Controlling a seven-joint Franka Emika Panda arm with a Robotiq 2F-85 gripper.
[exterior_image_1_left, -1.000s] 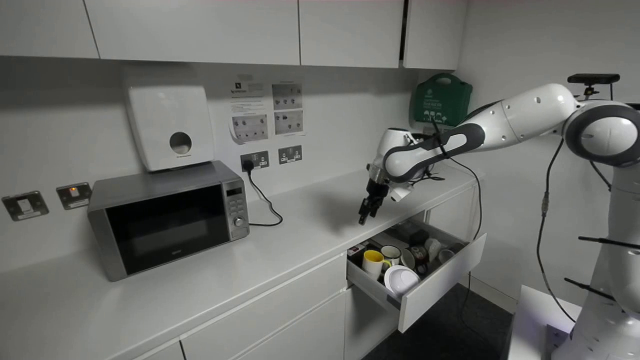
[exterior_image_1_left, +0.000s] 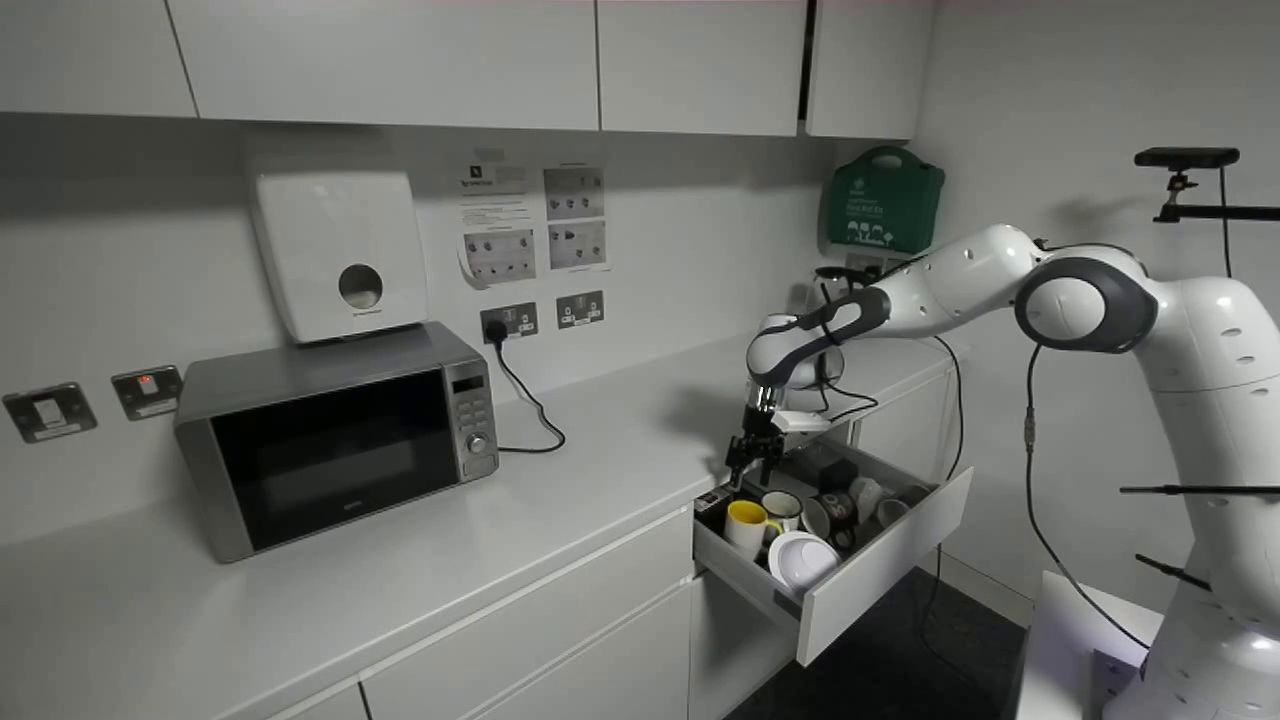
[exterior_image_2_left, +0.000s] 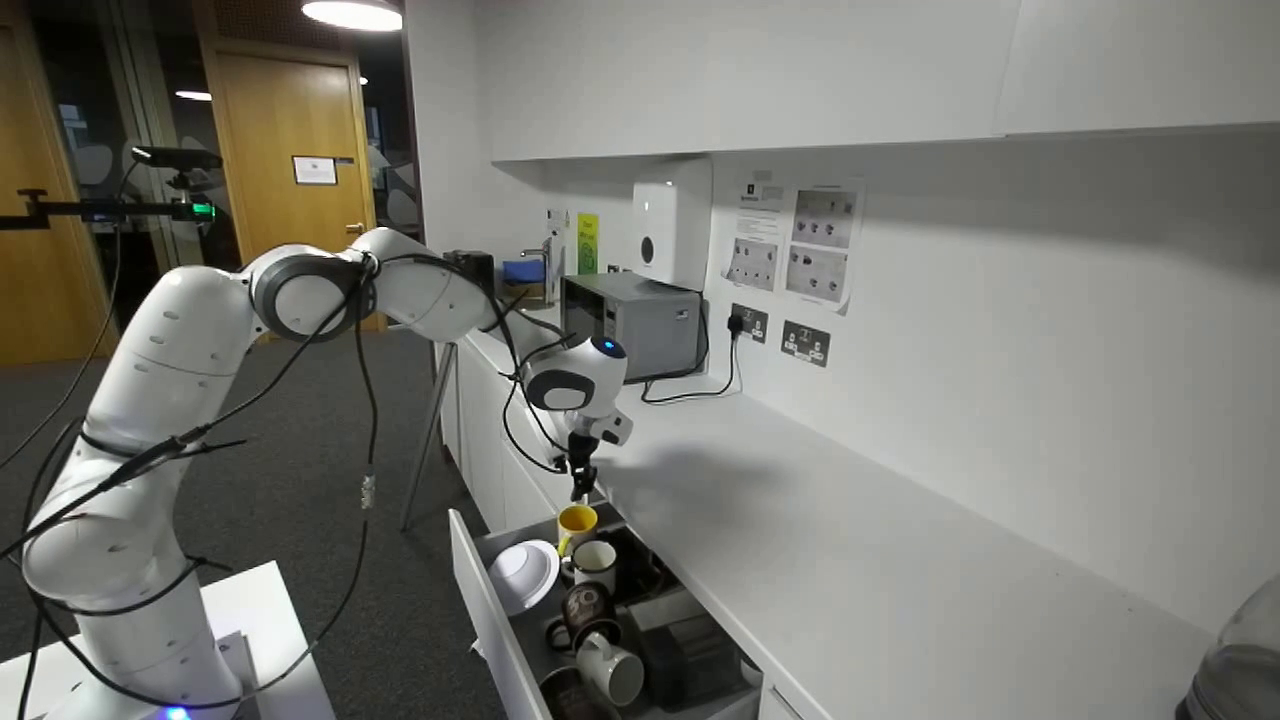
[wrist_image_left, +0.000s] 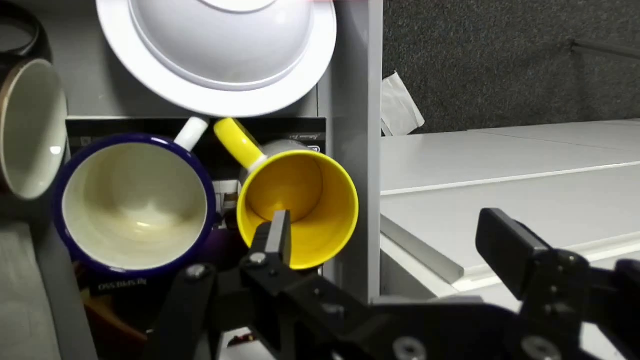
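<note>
A mug with a yellow inside and yellow handle (wrist_image_left: 327, 225) stands upright in the drawer's corner, beside the drawer's side wall (wrist_image_left: 354, 180). My gripper is open, with nothing between its fingers. In the wrist view one finger (wrist_image_left: 279, 234) overlaps the yellow mug's mouth, while the other finger (wrist_image_left: 498, 231) appears beyond the side wall. Exterior view 2 puts the gripper (exterior_image_2_left: 583, 482) just above the yellow mug (exterior_image_2_left: 577, 521). Whether a fingertip dips below the mug's rim, I cannot tell. A white enamel mug with a blue rim (wrist_image_left: 135, 204) stands next to it.
An upturned white bowl (wrist_image_left: 225, 42) lies close to the mugs' handles. Several other mugs, among them a tipped white one (exterior_image_2_left: 609, 668), fill the open drawer (exterior_image_1_left: 882, 570). The countertop (exterior_image_1_left: 624, 444) beside it is clear up to the microwave (exterior_image_1_left: 342, 438).
From above the countertop, my gripper has come down to the open drawer, and its fingers now point more steeply downward. The arm's elbow has shifted left in exterior view 1. The drawer's contents look unmoved.
</note>
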